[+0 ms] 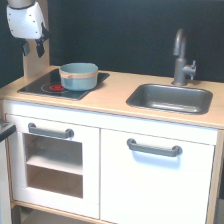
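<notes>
At the upper left, my gripper (33,50) hangs in the air, its two dark fingers spread apart, and nothing shows between them. Below it and to the right, a blue-grey pot (79,74) stands upright on the black stovetop (43,87). A clear gap separates the gripper from the pot. What the pot holds cannot be made out.
A metal sink (170,97) with a tall faucet (180,58) is set into the wooden counter (117,88) on the right. The counter is bare between stovetop and sink. White cabinet doors with dark handles (154,148) are below; a dark wall stands behind.
</notes>
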